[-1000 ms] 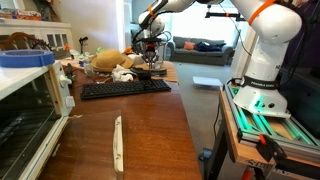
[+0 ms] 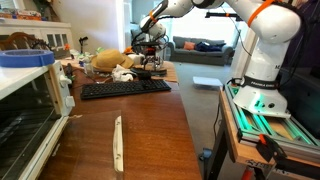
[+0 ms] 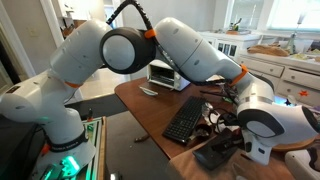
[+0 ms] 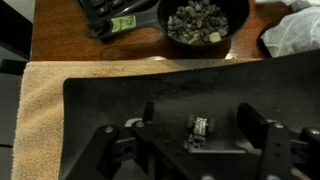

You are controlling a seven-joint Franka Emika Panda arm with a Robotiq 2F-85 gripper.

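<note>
In the wrist view my gripper has its fingers spread apart above a black tray [image 4: 100, 95]. A small dark and silver object [image 4: 199, 128] lies on the tray, in line with the gap between the fingers. Clear space shows on both sides of it, though its lower part merges with the gripper's dark parts. The far end of the table is where exterior view 1 shows my gripper [image 2: 148, 54], small and dark. In exterior view 2 the arm reaches down over the black tray [image 3: 217, 150].
A tan towel [image 4: 45, 110] lies under the tray. Beyond it sit a small black pan [image 4: 165, 25] of gravel-like bits, a black keyboard [image 2: 125, 89] and a white crumpled plastic bag [image 4: 292, 35]. A pale wooden strip [image 2: 118, 146] lies on the otherwise clear near tabletop.
My gripper has come down slightly toward the tray at the table's far end. The keyboard and the wooden strip have stayed where they were.
</note>
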